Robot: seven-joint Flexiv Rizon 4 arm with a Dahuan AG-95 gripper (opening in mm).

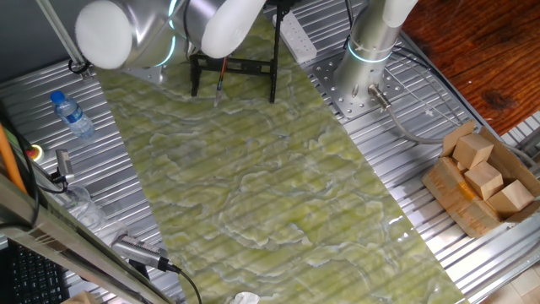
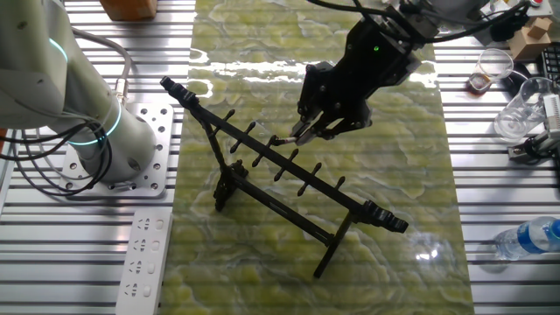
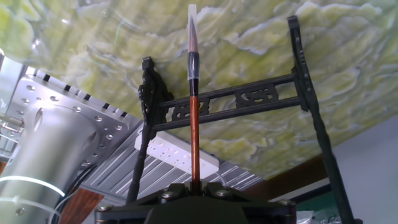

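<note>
A writing brush (image 3: 194,134) with a reddish-brown handle, dark ferrule and pale covered tip runs straight out from my gripper in the wrist view. The fingers look shut around the handle's upper end. In exterior view 1 the brush (image 1: 221,83) points down in front of a black brush rack (image 1: 273,63), while the arm hides my gripper. Exterior view 2 puts my gripper (image 2: 302,138) close beside the pegged top bar of the rack (image 2: 293,164), near its middle. Whether the brush's hanging loop is on a peg cannot be made out.
A green marbled mat (image 1: 253,186) lies mostly clear. Around it are a white power strip (image 1: 297,38), my own arm's base (image 1: 361,72), a water bottle (image 1: 73,114), and a cardboard box (image 1: 460,198) of wooden blocks. Clear cups (image 2: 525,109) stand off the mat's edge.
</note>
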